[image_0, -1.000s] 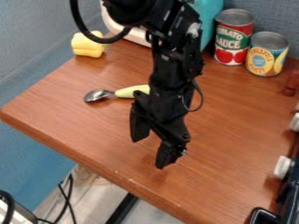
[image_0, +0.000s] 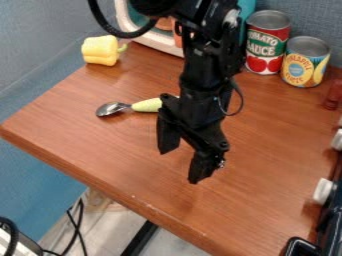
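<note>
My black gripper (image_0: 203, 168) hangs low over the middle of the wooden table (image_0: 94, 150), fingers pointing down; whether it is open or shut is unclear. Left of it, a spoon (image_0: 114, 108) with a pale yellow handle lies on the table, its handle partly behind the gripper body.
At the back stand a tomato sauce can (image_0: 265, 50), a smaller yellow-labelled can (image_0: 305, 68) and a white-and-teal item partly behind the arm. A yellow object (image_0: 100, 49) sits back left. A black appliance (image_0: 327, 230) edges the right side. The front middle is clear.
The arm and gripper have shifted slightly right and up in the view, covering a bit more of the spoon's handle. The objects on the table are where they were.
</note>
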